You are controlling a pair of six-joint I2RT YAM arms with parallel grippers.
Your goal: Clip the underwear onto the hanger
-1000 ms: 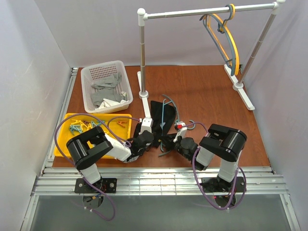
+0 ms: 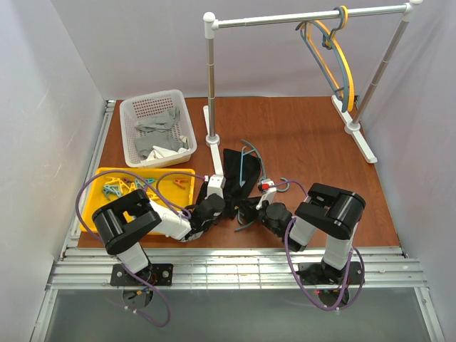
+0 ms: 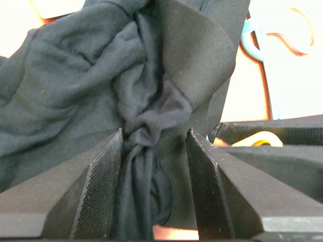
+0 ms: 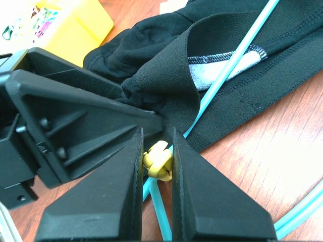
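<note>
Black underwear (image 2: 235,164) lies on the table's front middle over and under a light-blue hanger (image 2: 253,149), whose bar crosses it in the right wrist view (image 4: 242,50). My left gripper is part open over a bunched fold of the black fabric (image 3: 65,91), its fingers either side of it. My right gripper is shut on a yellow clip (image 4: 157,162) at the hanger bar, with the left gripper's body just beside it.
A yellow bin of clips (image 2: 103,182) sits at left, a white basket of clothes (image 2: 128,132) behind it. The rack (image 2: 278,18) holds hangers at back right. Table is clear on the right.
The left arm has shifted very slightly; otherwise little differs in the top view.
</note>
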